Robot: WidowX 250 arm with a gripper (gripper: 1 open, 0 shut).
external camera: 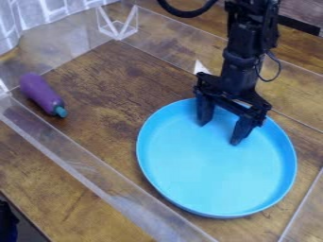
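Observation:
My black gripper (225, 118) reaches down from the top of the camera view, its fingers low over the back rim of a large bright blue round plate or tray (214, 165). Whether the fingers are open or shut, or touching anything, is hard to make out in the dark shape. A purple cylindrical object with a teal tip (42, 93) lies at the left.
The wooden tabletop (113, 76) is mostly clear between the purple object and the blue plate. Transparent walls run along the left and lower left, with a clear corner bracket at the top left. A small white piece shows behind the gripper.

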